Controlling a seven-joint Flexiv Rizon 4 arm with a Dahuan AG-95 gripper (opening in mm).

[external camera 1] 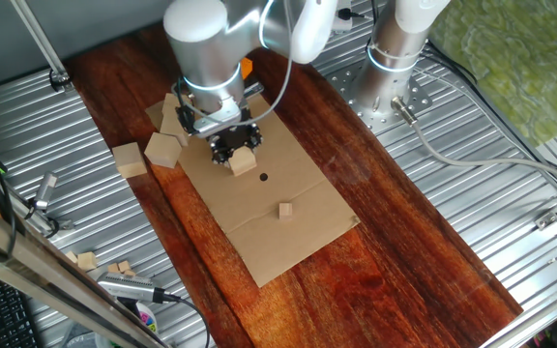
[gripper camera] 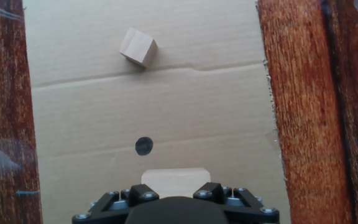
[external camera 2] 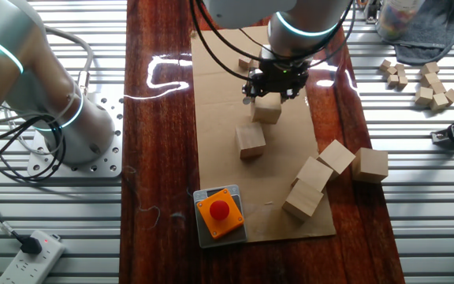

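My gripper [external camera 1: 237, 148] is low over the cardboard sheet [external camera 1: 288, 242], shut on a pale wooden block [external camera 1: 245, 162]. The block [external camera 2: 266, 109] projects below the fingers in exterior view 2. In the wrist view its pale face [gripper camera: 176, 181] is centred between the dark fingers, whose contact with its sides is hidden. A small wooden cube [external camera 1: 285, 210] stands alone on the cardboard, with a black round spot [external camera 1: 264, 177] between it and the gripper. Another wooden block [external camera 2: 251, 140] rests on the cardboard close to the held one.
Several large wooden blocks [external camera 2: 309, 175] cluster at one edge of the cardboard and on the wood beside it. An orange box with a red button [external camera 2: 220, 211] sits at a cardboard corner. Small cubes [external camera 2: 432, 87] lie off the wooden board. The cardboard around the small cube is clear.
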